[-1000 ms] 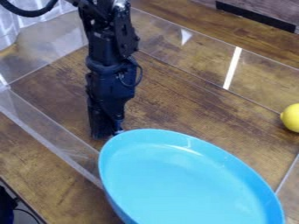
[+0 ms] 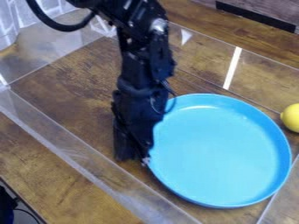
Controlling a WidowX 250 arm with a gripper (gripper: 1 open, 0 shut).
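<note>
The black gripper (image 2: 133, 140) reaches down in the middle of the camera view, its tips low against the left rim of a blue oval tray (image 2: 222, 153). The gripper is shut; whether anything thin lies between its fingers is hidden by the dark housing. The tray lies on the wooden surface to the right of the gripper.
A yellow round object (image 2: 291, 118) sits at the right edge, beside the tray. Clear plastic edging crosses the left side of the wooden surface (image 2: 59, 79). The back of the surface is mostly free.
The blue tray has moved up and back toward the middle of the surface. The gripper has moved slightly right and down, now against the tray's left rim.
</note>
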